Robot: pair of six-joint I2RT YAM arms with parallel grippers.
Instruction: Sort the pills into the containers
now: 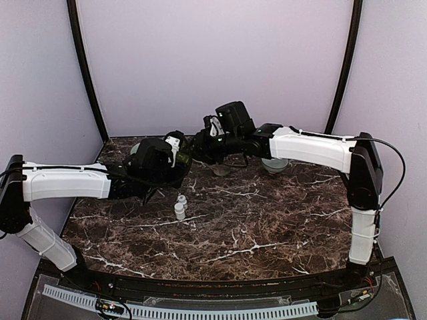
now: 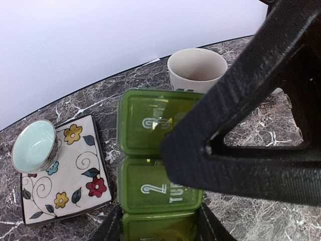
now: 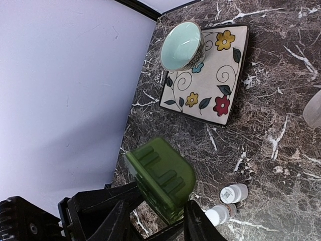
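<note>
A green pill organizer [image 2: 155, 183] with numbered compartments is held upright in my left gripper, which is shut on it. The right gripper [image 1: 200, 147] is up against it in the top view; in the left wrist view its black frame covers the upper right, near the organizer. In the right wrist view the organizer [image 3: 165, 175] is just beyond that gripper's fingers [image 3: 120, 226]; whether they touch it I cannot tell. Two white bottles [image 3: 234, 193] stand below on the marble table [image 1: 227, 233].
A floral tray [image 3: 205, 90] with a pale bowl [image 3: 178, 45] stands at the back left. A white cup [image 2: 195, 68] stands behind the organizer, and another bowl [image 1: 275, 167] is at the back right. The table's front half is clear.
</note>
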